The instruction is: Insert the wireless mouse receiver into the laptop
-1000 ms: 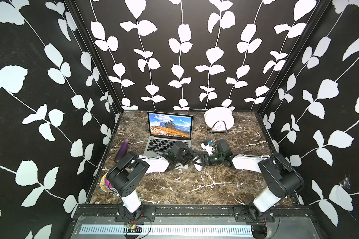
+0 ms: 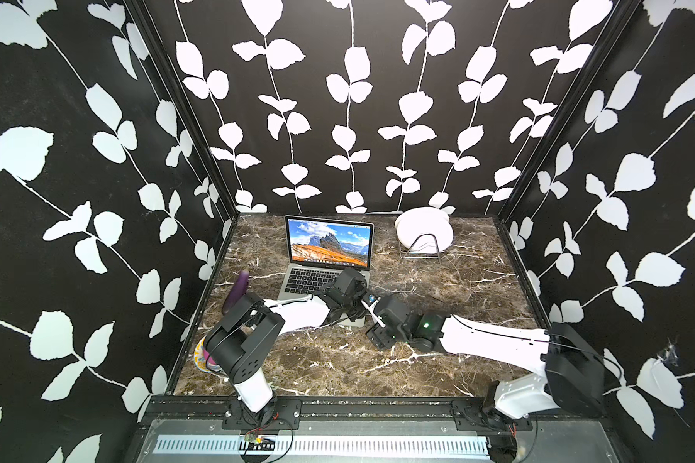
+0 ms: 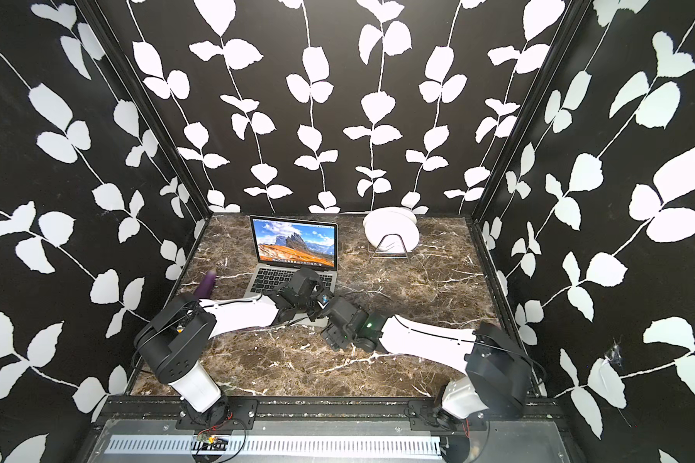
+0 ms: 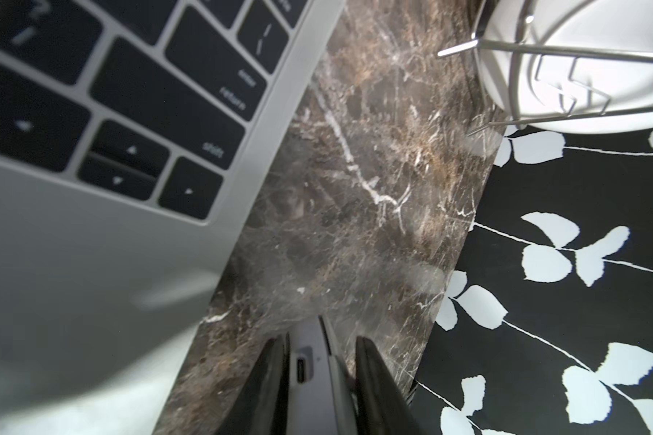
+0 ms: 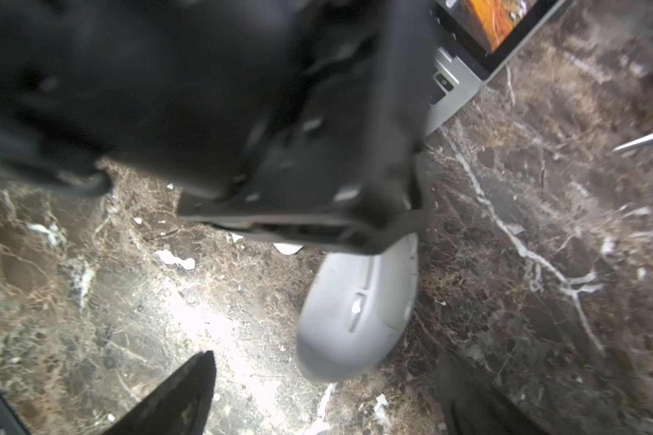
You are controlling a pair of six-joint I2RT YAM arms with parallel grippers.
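The open laptop (image 2: 328,240) stands at the back centre, its keyboard filling the left of the left wrist view. My left gripper is shut on a white wireless mouse, held over the marble beside the laptop's right edge. A white wireless mouse (image 5: 357,311) is held above the marble in the right wrist view, partly hidden by the left arm's body. My right gripper stands open over the mouse, its fingers either side with nothing between them.
A wire rack with white plates (image 3: 390,227) stands at the back right. A purple aubergine (image 2: 235,293) lies at the left, near a colourful plate (image 2: 200,355). The right and front of the marble counter (image 2: 478,285) are largely clear.
My right arm has swung toward the front, its gripper now lower in the top left view and angled over the mouse. The left arm has barely moved.
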